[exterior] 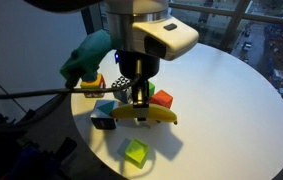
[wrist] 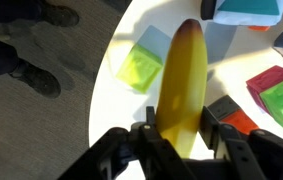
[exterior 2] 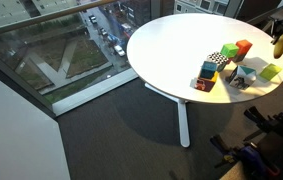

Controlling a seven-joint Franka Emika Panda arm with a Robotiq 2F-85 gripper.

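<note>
A yellow banana [wrist: 187, 75] is clasped in my gripper, which is shut on it near its middle. In exterior view 1 the banana [exterior: 162, 114] lies crosswise below the gripper [exterior: 141, 108], above the white table, its shadow on the surface beneath. The far exterior view has the banana [exterior 2: 280, 46] at the right edge, with the gripper mostly cut off. A yellow-green cube [exterior: 136, 152] sits on the table near the front edge, apart from the banana.
Behind the banana several blocks are grouped: a red block [exterior 2: 243, 48], a green block [exterior 2: 228, 50], a checkered block [exterior 2: 218, 60], a blue-topped block [exterior 2: 209, 70] and a blue-white block [exterior 2: 243, 77]. The round table [exterior 2: 161, 45] is bare across its window side.
</note>
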